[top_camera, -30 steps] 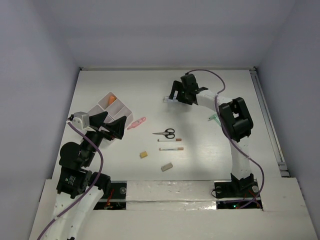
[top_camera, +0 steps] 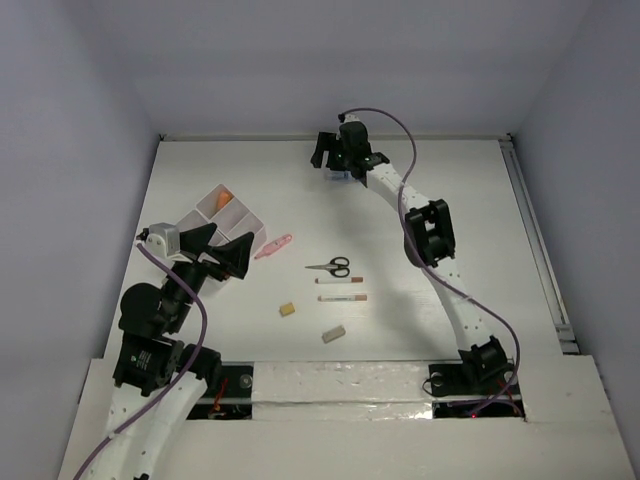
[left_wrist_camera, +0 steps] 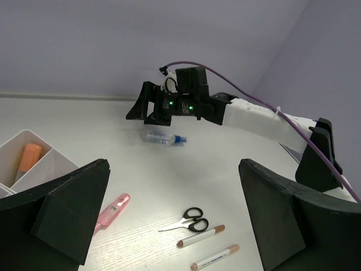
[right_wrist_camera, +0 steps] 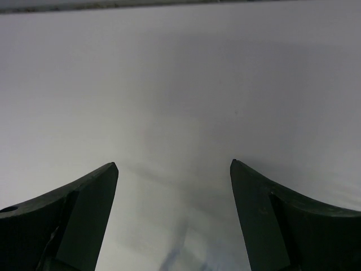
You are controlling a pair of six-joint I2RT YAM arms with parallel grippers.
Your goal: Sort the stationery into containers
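Observation:
A clear blue-capped item lies at the back, below my right gripper (top_camera: 323, 150); in the right wrist view that gripper's fingers are apart, with only a blurred shape low between them. My left gripper (top_camera: 225, 255) is open and empty over the white compartment container (top_camera: 245, 225), which holds an orange item (left_wrist_camera: 30, 158). A pink item (top_camera: 273, 245), scissors (top_camera: 338, 267), two pens (top_camera: 340, 280), a yellow block (top_camera: 287, 309) and a grey eraser (top_camera: 334, 334) lie on the table.
Grey walls surround the white table, with a rail (top_camera: 535, 250) along the right edge. The table's right part is mostly clear apart from the right arm.
My right gripper has moved toward the back and left, and the clear item has moved toward the back too. The left arm has stayed still.

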